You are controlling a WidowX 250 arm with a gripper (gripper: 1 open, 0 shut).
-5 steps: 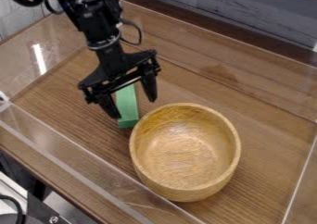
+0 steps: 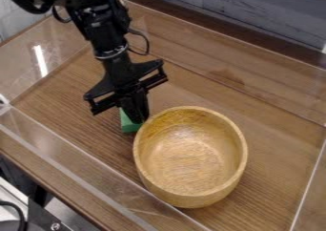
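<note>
My black gripper [image 2: 135, 107] hangs low at the left of centre, over a green block [image 2: 129, 124] that sits against the left rim of a large tan bowl [image 2: 192, 161]. The gripper's lower parts cover the upper part of the block. Whether its fingers are closed on the block or only over it, I cannot tell. The bowl looks empty.
Wooden tabletop [image 2: 242, 73] is clear behind and right of the bowl. A raised edge runs along the back right. At the lower left is a clear edge strip with a dark cable beyond it.
The gripper has come down and closer together over the green block, hiding more of it. The bowl has stayed in place.
</note>
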